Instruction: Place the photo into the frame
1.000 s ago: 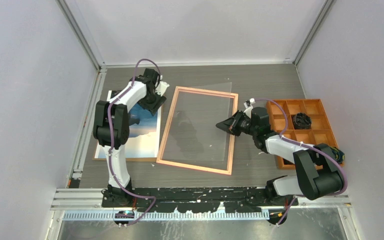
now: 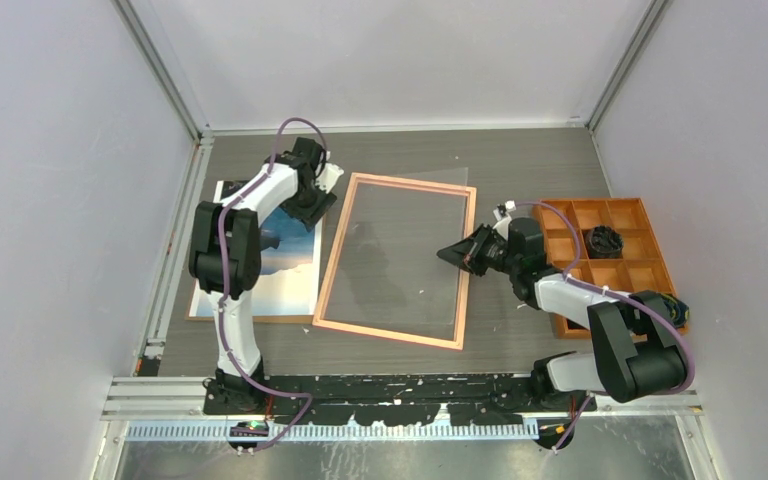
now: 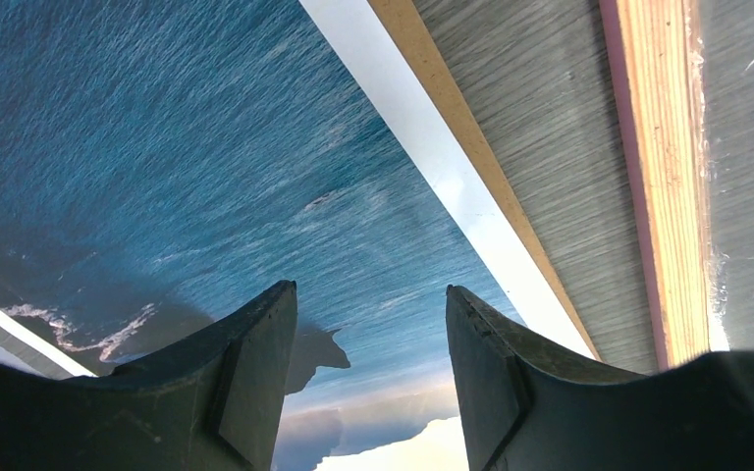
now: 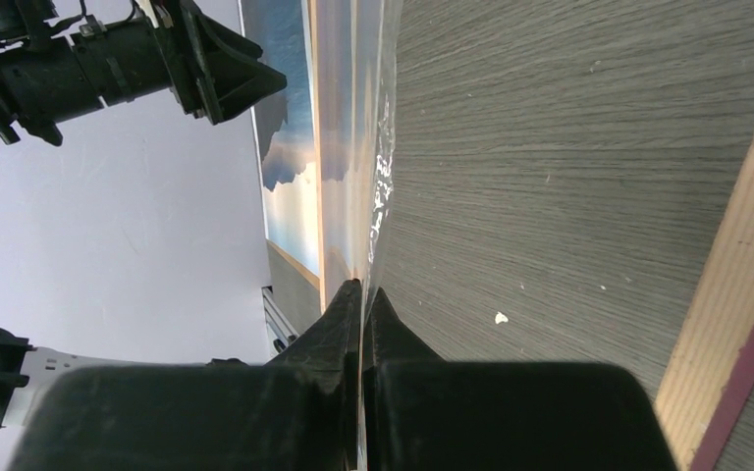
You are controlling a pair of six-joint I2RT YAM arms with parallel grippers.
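Note:
The photo, a blue sea-and-sky print with a white border, lies at the left on a brown backing board. My left gripper is open over the photo, nothing between its fingers. To the right lies the empty wooden frame. A clear sheet extends over the frame, its upper right corner reaching past the frame's top rail. My right gripper is shut on the sheet's edge, which stands nearly edge-on in the right wrist view.
An orange compartment tray sits at the right, a dark round bundle inside it. Grey table shows between the photo and the frame, and behind the frame. Walls close off both sides and the back.
My right gripper has shifted slightly right and toward the front, the clear sheet moving with it. The left gripper has drifted a little right. Photo and frame have stayed put.

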